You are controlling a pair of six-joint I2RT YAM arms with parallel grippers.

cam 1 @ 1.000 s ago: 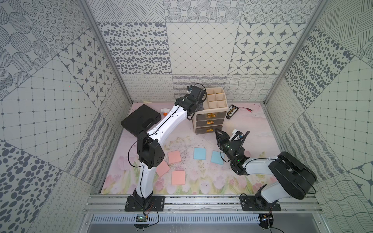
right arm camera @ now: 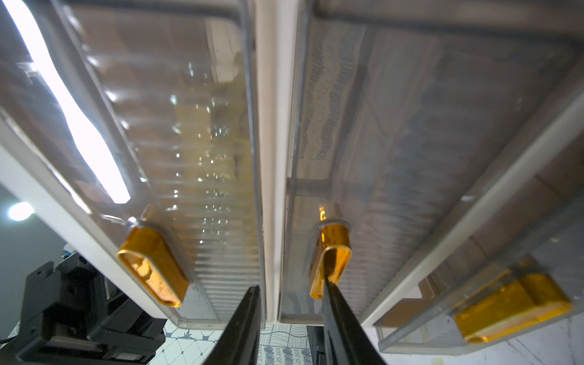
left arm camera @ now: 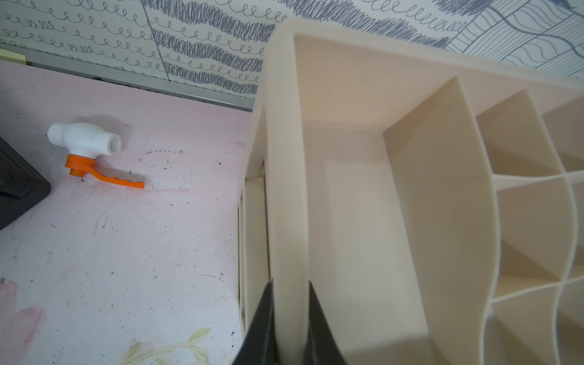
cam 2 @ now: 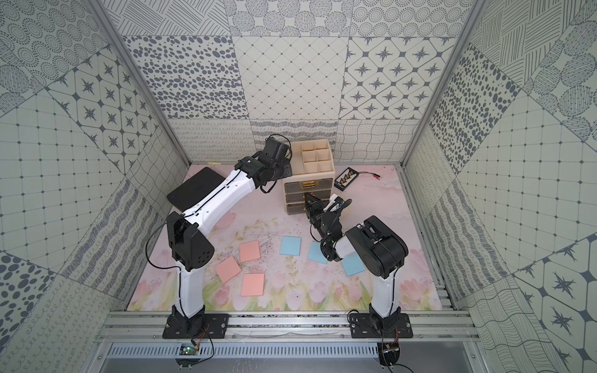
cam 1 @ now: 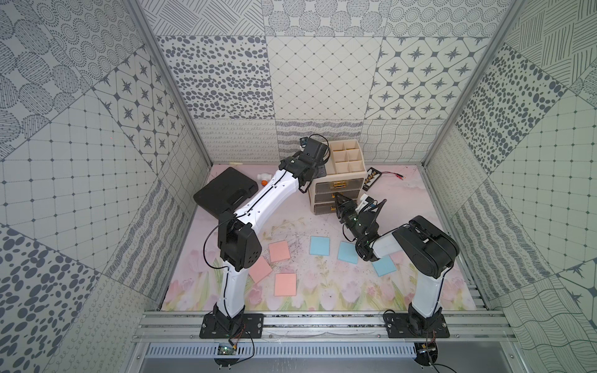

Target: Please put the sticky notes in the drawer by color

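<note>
Three pink sticky notes point(cam 1: 285, 284) lie on the left of the table and three blue sticky notes point(cam 1: 319, 245) on the right, one partly under the right arm. Behind them stands a beige drawer cabinet point(left arm camera: 365, 182) with grey translucent drawers and gold handles. My left gripper is shut on the cabinet's left top rim point(left arm camera: 283, 152). At the cabinet front, my right gripper is part open, its fingers apart and nothing held. One of its fingertips overlaps the middle drawer's handle point(right arm camera: 331, 255) in the right wrist view; whether it touches cannot be told.
A black case point(cam 1: 225, 191) lies left of the cabinet, with a white and orange valve point(left arm camera: 85, 143) between them. Right of the cabinet is a small black tray point(cam 1: 372, 178) with a cable. The table in front of the cabinet's left side is clear.
My right gripper has moved forward and left, from beside the bottom drawer to the middle drawer's handle. The left arm holds its place at the rim, and the notes have not moved.
</note>
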